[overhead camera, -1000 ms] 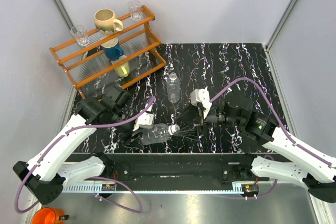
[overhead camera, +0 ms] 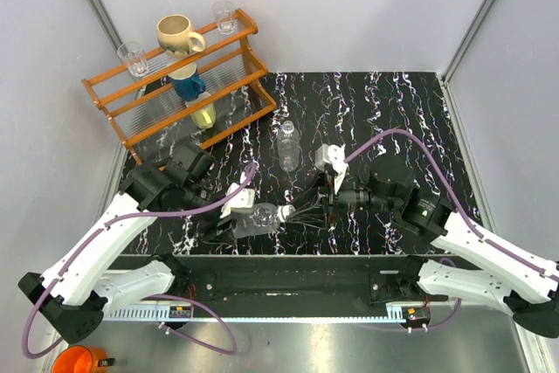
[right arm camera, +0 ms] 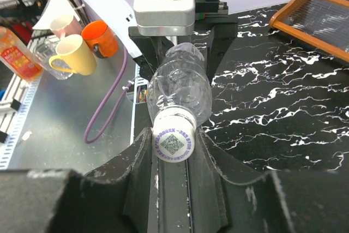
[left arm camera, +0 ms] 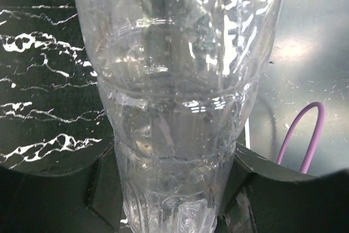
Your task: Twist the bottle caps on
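A clear plastic bottle (overhead camera: 257, 220) lies sideways above the counter's front edge, its neck pointing right. My left gripper (overhead camera: 232, 217) is shut around its body; the left wrist view shows the ribbed bottle (left arm camera: 180, 107) between both fingers. A white cap (right arm camera: 173, 139) with a printed code sits on the bottle's mouth, facing the right wrist camera. My right gripper is part open, with a finger on either side of the cap and little room between. Whether the fingers touch it, I cannot tell. Another clear bottle (overhead camera: 288, 150) stands on the black counter behind.
A wooden rack (overhead camera: 249, 76) with mugs and glasses stands at the back left. The black counter (overhead camera: 376, 107) is bare at the back right. In the right wrist view, an orange mug (right arm camera: 100, 39) and a yellow mug (right arm camera: 79, 54) are off to the left.
My right gripper has turned slightly about the cap. In the top view the cap end of the bottle has shifted a little left. My left gripper still holds the bottle.
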